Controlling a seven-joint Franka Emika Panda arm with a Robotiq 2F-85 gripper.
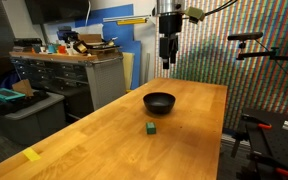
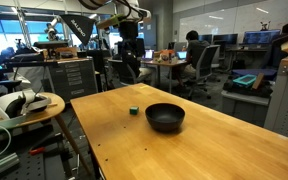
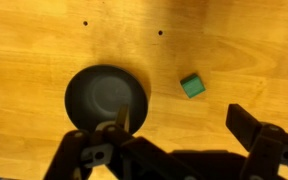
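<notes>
A small green block [image 1: 151,128] lies on the wooden table, close to a round black bowl [image 1: 159,103]. In the wrist view the green block [image 3: 192,85] is to the right of the black bowl [image 3: 106,97], with bare wood between them, and the bowl looks empty. My gripper [image 1: 168,64] hangs high above the table, well clear of both. Its two fingers [image 3: 76,150] stand wide apart at the bottom of the wrist view, and nothing is between them. From the other side, the block [image 2: 134,110] and bowl [image 2: 165,117] both show fully.
Most of the wooden table [image 1: 94,140] is bare. A strip of yellow tape [image 1: 31,154] marks its left part. Behind it stand a cabinet [image 1: 59,82] and a grey bin [image 1: 29,115]. People sit at desks beyond the table.
</notes>
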